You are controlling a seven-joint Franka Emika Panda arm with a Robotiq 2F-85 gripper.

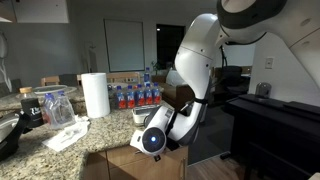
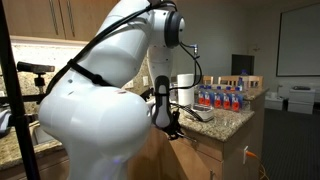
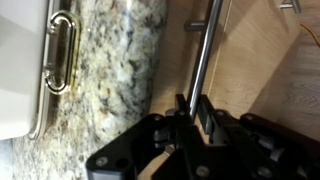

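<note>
In the wrist view a metal bar handle (image 3: pixel 207 50) runs along the wooden drawer front (image 3: pixel 174 65), just beyond the edge of the speckled counter. My gripper is shut on the lower end of this handle, one finger to each side of it. From the side, in exterior view 1, the gripper (image 1: pixel 152 154) sits low against the drawer fronts, below the counter top. In exterior view 2 the arm hides part of the drawer area, and the fingertips are hard to make out.
A granite counter (image 1: pixel 112 130) stands directly beside the gripper. On it are several blue-labelled bottles (image 1: pixel 138 97), a paper towel roll (image 1: pixel 96 95), a clear pitcher (image 1: pixel 59 110) and a black pan (image 1: pixel 12 138). Open floor (image 1: pixel 210 142) lies to the right.
</note>
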